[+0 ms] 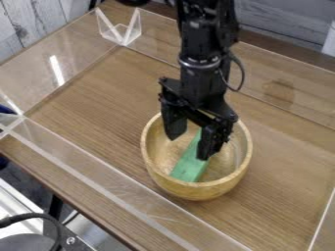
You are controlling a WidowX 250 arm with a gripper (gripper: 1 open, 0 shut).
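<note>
A black arm hangs from the top centre, its open gripper (197,129) reaching down into a round tan bowl (167,178), the fingers spread over its back part. A green object (190,167) lies inside the bowl, below and between the fingers; whether they touch it is unclear.
A clear plastic container (118,29) stands at the upper left of the wooden table (72,88). A black curved piece (33,230) shows at the lower left corner. The table around the bowl is mostly clear.
</note>
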